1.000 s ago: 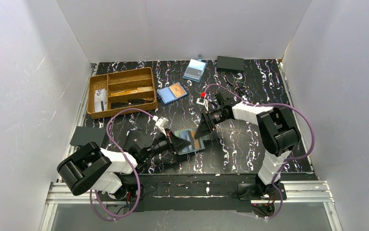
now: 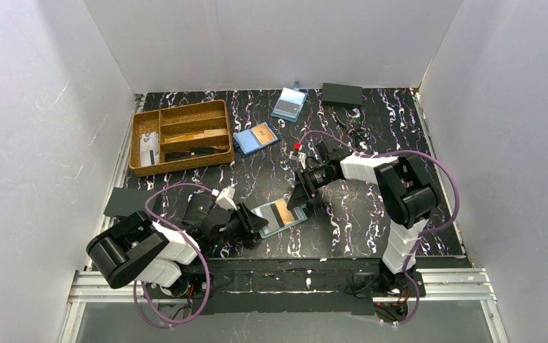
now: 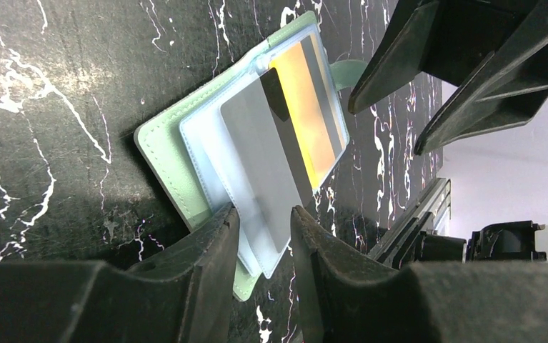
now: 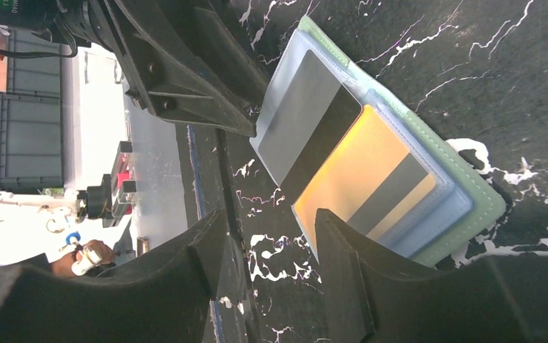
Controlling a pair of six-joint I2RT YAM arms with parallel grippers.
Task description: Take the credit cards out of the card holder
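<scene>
A light blue and green card holder lies on the dark marbled table between my grippers, with grey and yellow-orange banded card faces in its clear sleeves. My left gripper is low at the holder's near end, its fingers part open, one at the sleeve edge; I cannot tell whether anything is between them. My right gripper stands open over the holder's other end, beside the orange card.
A wooden organiser stands at the back left. Two other card holders and a black box lie behind. Dark pads are at the left. The table front is close below both arms.
My left gripper has moved down and left to the holder's near end, uncovering more of it in the top view. The right gripper has barely moved.
</scene>
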